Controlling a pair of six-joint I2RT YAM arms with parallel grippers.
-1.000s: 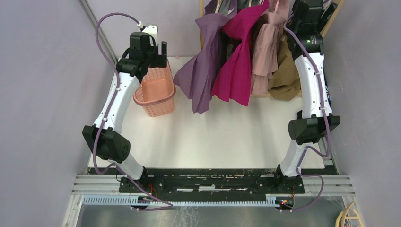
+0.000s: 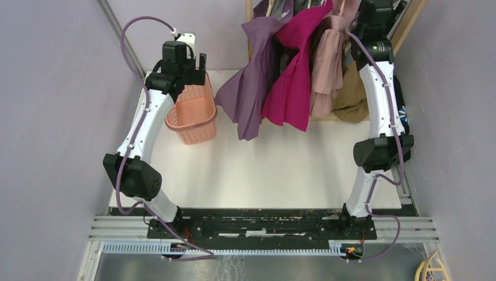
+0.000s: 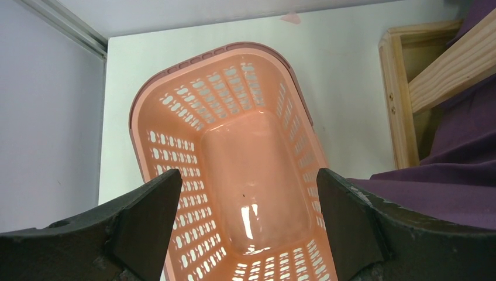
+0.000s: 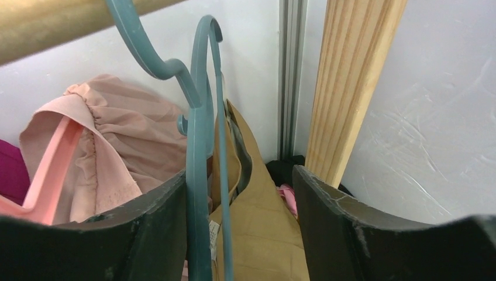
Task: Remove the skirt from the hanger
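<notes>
On the rack's right side hangs a tan skirt (image 2: 351,96), held up by a blue-grey hanger (image 4: 200,152) hooked over the rod. My right gripper is partly open at this hanger; the hanger passes between its fingers, close to the left one, and the skirt lies behind. Other skirts hang to the left: a purple one (image 2: 251,76), a magenta one (image 2: 295,73) and a pink one (image 2: 327,70). Over the basket my left gripper stands open, with nothing between its fingers.
The orange basket (image 2: 190,127) on the left of the white table is empty. A pink hanger (image 4: 50,167) is close by my right gripper's left side. A wooden post (image 4: 351,88) stands to the right. The table's front (image 2: 281,170) is clear.
My right arm has shifted a little to the left at the rack. The left arm has barely moved, and the hanging skirts look nearly the same.
</notes>
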